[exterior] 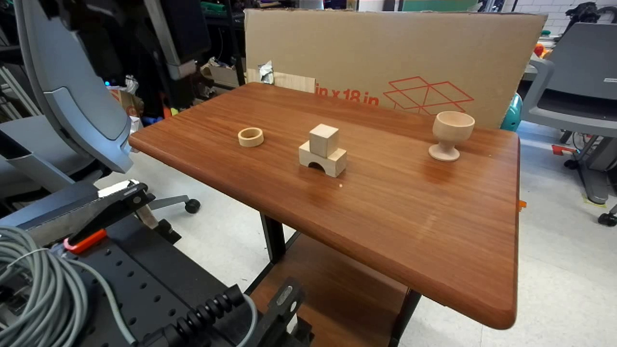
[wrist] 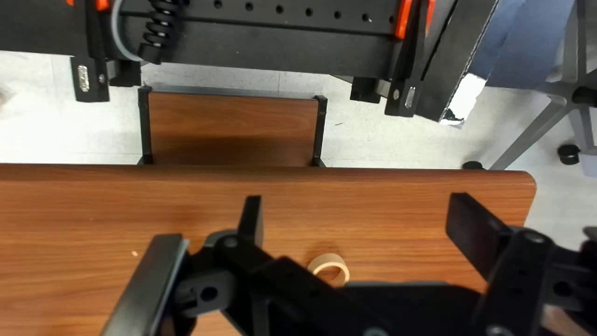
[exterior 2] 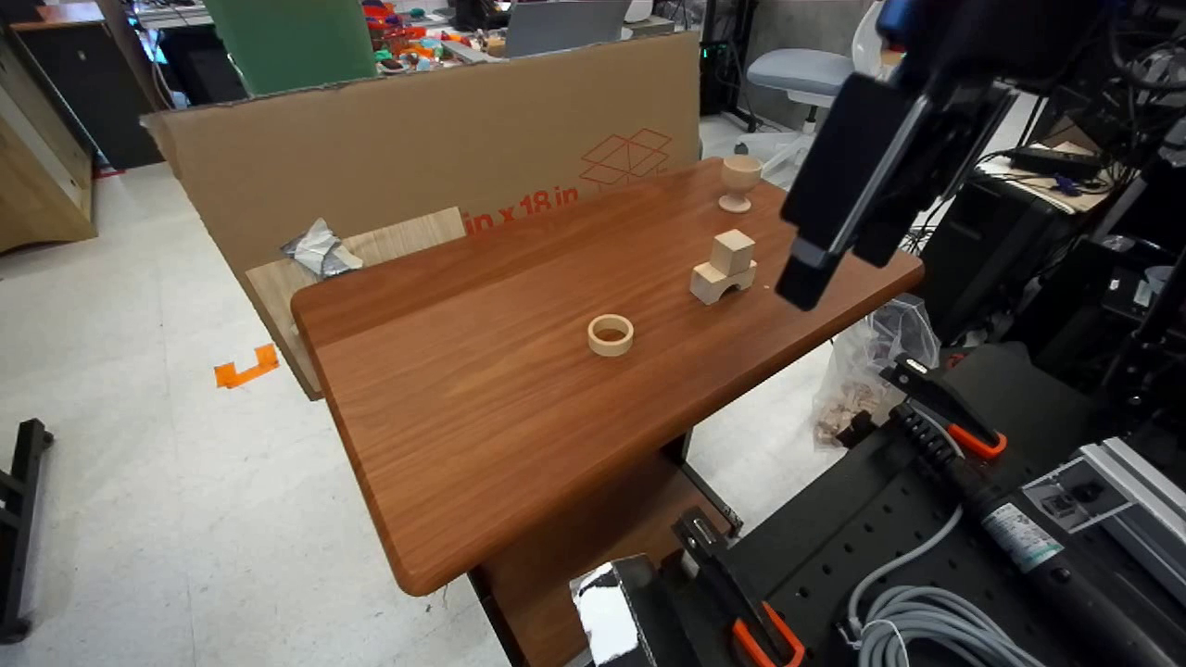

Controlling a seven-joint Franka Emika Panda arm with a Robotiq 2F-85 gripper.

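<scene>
A pale wooden ring [exterior: 251,142] lies flat on the brown table. To its right in exterior view 1, a wooden cube [exterior: 324,140] rests on an arch-shaped block [exterior: 335,166]. A wooden goblet [exterior: 452,127] stands upright near the far right corner. High over the table, my gripper is open, its fingers spread wide with nothing between them. From the wrist camera the ring [wrist: 328,258] appears well below, partly framed by the gripper's body, while the blocks and goblet are out of that view. Exterior view 2 shows the dark fingers [exterior 2: 808,272] above the table.
A large cardboard sheet [exterior: 370,49] stands along the table's far edge. The robot's black base plate [exterior: 156,277], with clamps and coiled cable, faces the near edge. A grey chair [exterior: 87,110] is close to the left corner. Most of the tabletop [exterior: 405,220] is bare.
</scene>
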